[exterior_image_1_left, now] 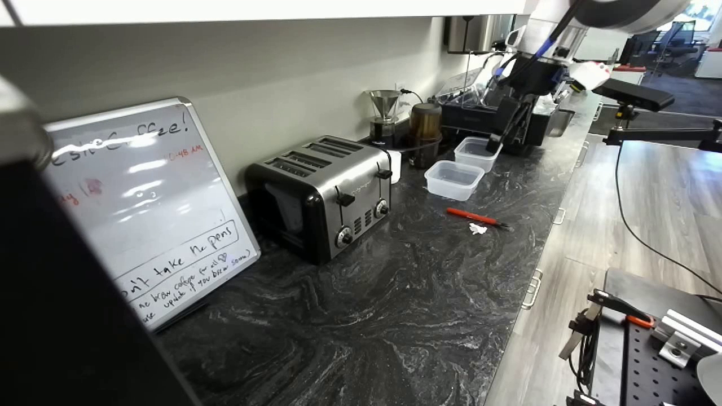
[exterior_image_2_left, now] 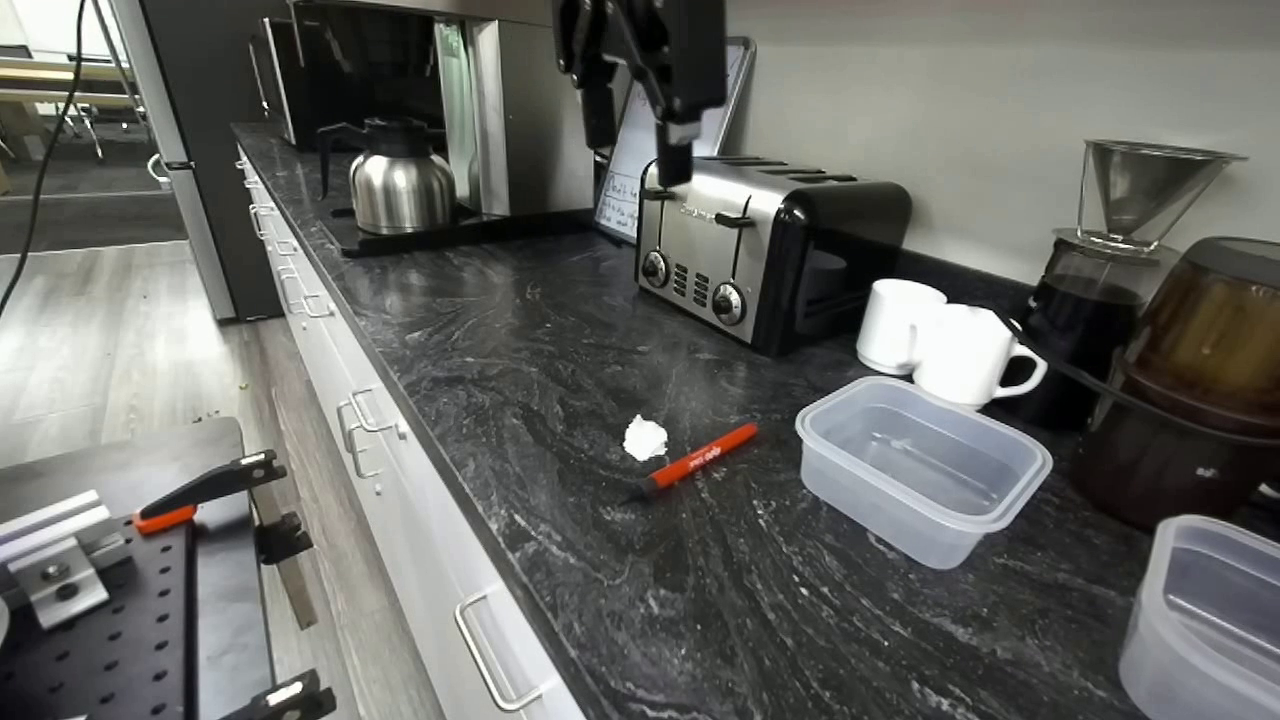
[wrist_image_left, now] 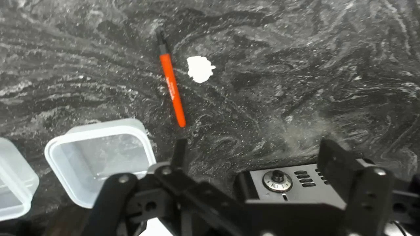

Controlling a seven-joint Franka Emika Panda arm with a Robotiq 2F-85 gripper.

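Note:
My gripper is open, its two fingers wide apart in the wrist view with nothing between them. It hangs well above the counter; exterior view 2 shows its fingers (exterior_image_2_left: 675, 156) in front of the toaster's upper part. An orange-red pen (wrist_image_left: 172, 88) with a dark tip lies flat on the dark counter. Beside the pen, not touching it, rests a crumpled white scrap (wrist_image_left: 200, 68). A clear plastic container (exterior_image_2_left: 924, 462) stands empty near the pen's orange end. A second clear container (exterior_image_2_left: 1212, 612) is next to it, partly out of frame.
A steel toaster (exterior_image_1_left: 325, 193) stands by the wall, a whiteboard (exterior_image_1_left: 155, 203) leaning beyond it. White mugs (exterior_image_2_left: 963, 354), a coffee grinder (exterior_image_1_left: 425, 132) and a dripper (exterior_image_2_left: 1146, 198) crowd the wall side. Bare counter (exterior_image_1_left: 379, 318) stretches in front of the toaster.

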